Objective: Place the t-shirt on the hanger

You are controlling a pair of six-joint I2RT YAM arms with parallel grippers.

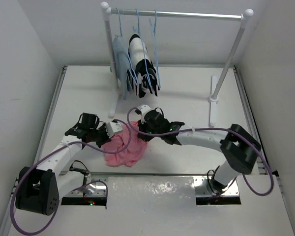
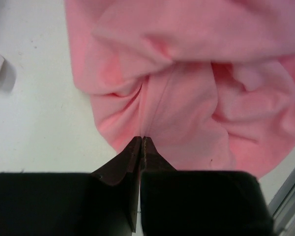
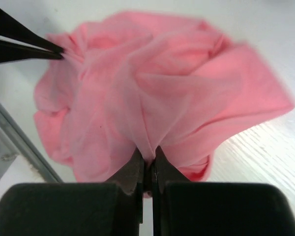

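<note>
The pink t-shirt [image 1: 125, 150] lies crumpled near the table's front edge, between the two arms. At its left side my left gripper is shut, with a thin fold of pink cloth running into its fingertips. On the right, my right gripper is shut on a gathered fold that seems lifted a little. The left gripper's dark fingers [image 3: 51, 50] also show in the right wrist view, touching the shirt's far side. An empty blue hanger [image 1: 156, 54] hangs on the rack, right of the hung clothes.
A white rack bar [image 1: 196, 15] spans the back. From it hang a grey-blue garment [image 1: 121, 64] and a black-and-white one [image 1: 140, 56]. The white table [image 1: 187, 101] is clear on the right. A purple cable [image 1: 196, 130] runs along the right arm.
</note>
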